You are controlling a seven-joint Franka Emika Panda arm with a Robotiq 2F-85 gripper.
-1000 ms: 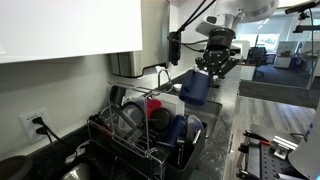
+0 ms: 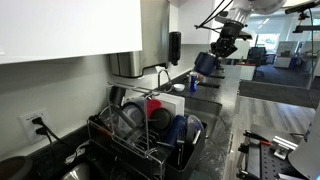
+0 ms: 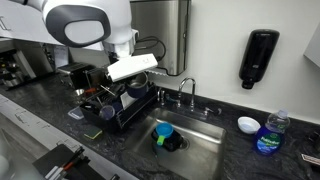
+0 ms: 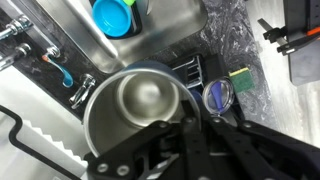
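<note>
A dark blue, tall container hangs tilted in the air, with my gripper shut on its upper edge. Looking down in the wrist view, I see the open mouth and grey metallic inside of the held container; it appears empty. Dark gripper parts cover the lower middle of that view, so the fingertips are hard to make out. The arm fills the upper left of exterior view 2, and I cannot pick out the grip there.
A dish rack full of dishes stands along the wall. Beyond it is the sink, holding a blue bowl and something dark. A blue soap bottle and white bowl stand right of the faucet.
In exterior view 1 the arm and held container have moved up and farther away, past the rack, over the last second. Between about a second ago and now the container has moved farther away in exterior view 1. The grip stays shut.
</note>
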